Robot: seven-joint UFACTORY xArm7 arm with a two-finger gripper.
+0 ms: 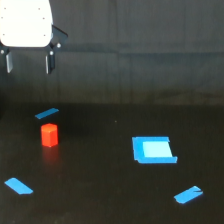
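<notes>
Near the upper left corner hangs my gripper (29, 64), its two thin fingers spread apart. The gap between them is empty, so it is open. Below it and slightly to the right, a small orange-red block (49, 135) stands on the black table, well clear of the fingers. A white square (157, 149) framed by blue tape (140, 156) lies to the right of the block.
Separate strips of blue tape mark the table: one strip (47, 113) behind the block, another strip (18, 186) at the front left, and a strip (188, 195) at the front right. The dark table between block and square is clear.
</notes>
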